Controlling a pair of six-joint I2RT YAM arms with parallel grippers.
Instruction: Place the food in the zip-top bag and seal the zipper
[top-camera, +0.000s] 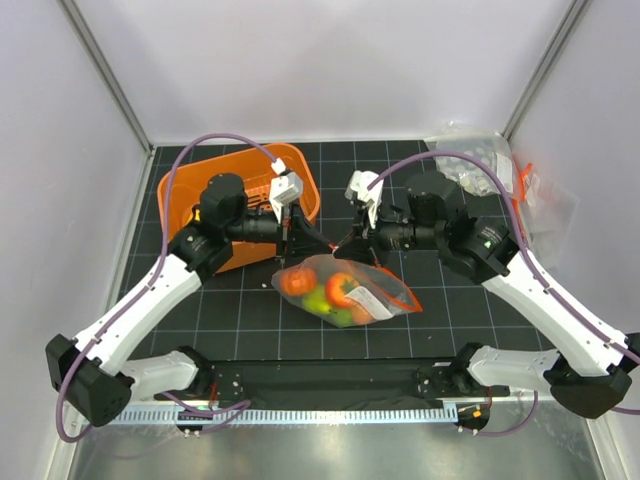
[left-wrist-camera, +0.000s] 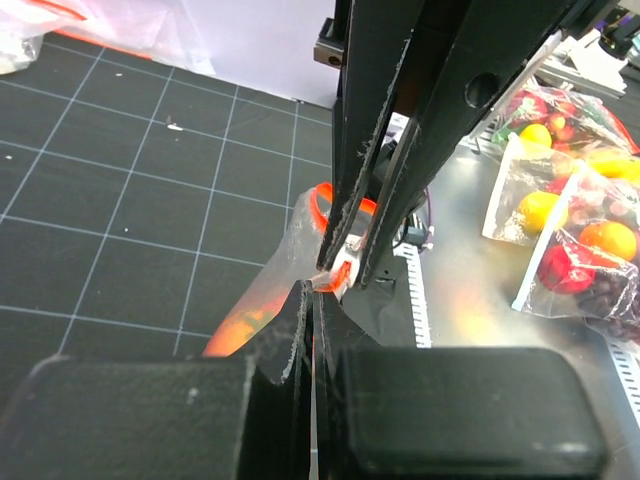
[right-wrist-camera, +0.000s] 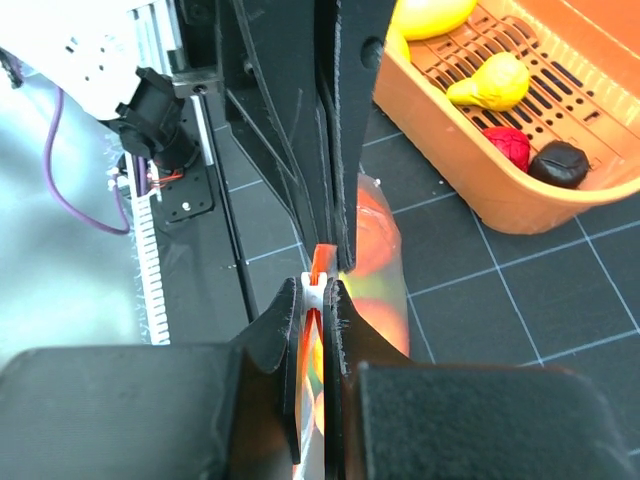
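Observation:
A clear zip bag (top-camera: 340, 295) with orange zipper holds tomatoes and green food on the grid mat below both grippers. My right gripper is shut on the bag's zipper, its white slider between the fingers. My left gripper is shut at the same end of the zipper, its tips right by the right gripper's; whether it pinches any film is hard to tell.
An orange basket (top-camera: 180, 200) with play food stands at back left, behind the left arm. Empty bags (top-camera: 470, 160) lie at back right. The mat is clear at front left and right.

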